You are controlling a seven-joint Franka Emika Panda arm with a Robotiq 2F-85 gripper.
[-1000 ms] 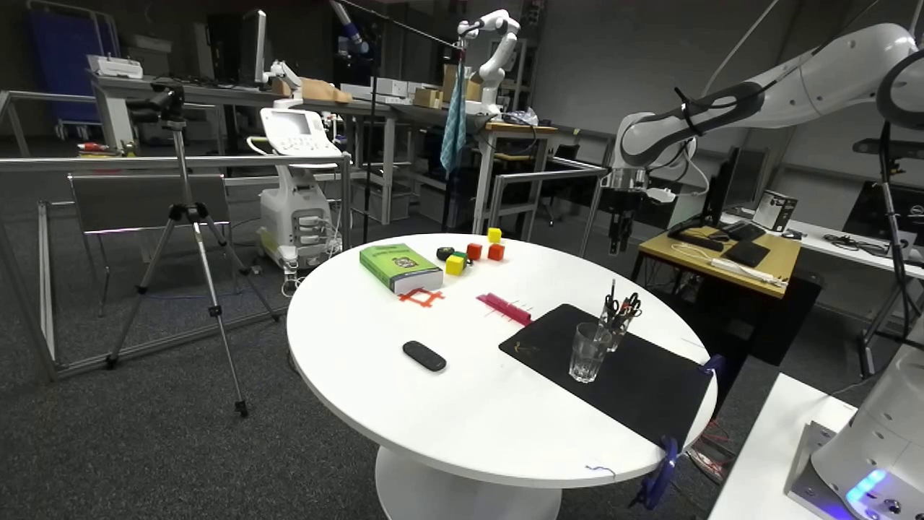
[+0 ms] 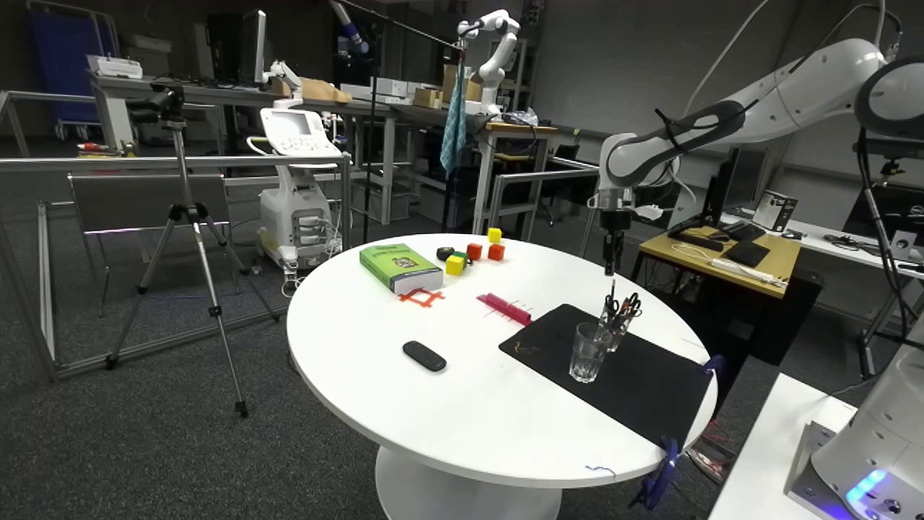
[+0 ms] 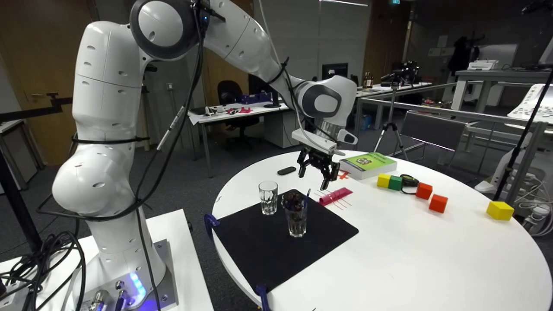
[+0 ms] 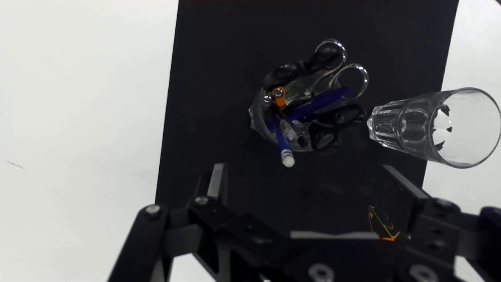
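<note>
Wide open, my gripper hangs above the black mat with nothing between its fingers. In the wrist view a glass packed with pens and scissors (image 4: 305, 110) stands just beyond the fingertips, a blue pencil with a white eraser (image 4: 286, 152) leaning out toward them. An empty clear glass (image 4: 413, 124) is upright to its right. From exterior view 2, the gripper (image 3: 313, 173) appears over and behind the filled glass (image 3: 296, 217), with the empty glass (image 3: 268, 197) beside that. Exterior view 1 shows the gripper (image 2: 613, 264) above the pens and scissors (image 2: 620, 310).
The black mat (image 3: 259, 249) is clamped at the table's edge. A pink-red piece (image 3: 335, 196), a green book (image 3: 369, 162), a dark remote (image 2: 424, 355) and several coloured cubes lie elsewhere. Much of the white table (image 3: 414, 249) is bare.
In exterior view 1 the gripper has moved left and slightly lower, toward the filled glass. The objects on the table stay where they were.
</note>
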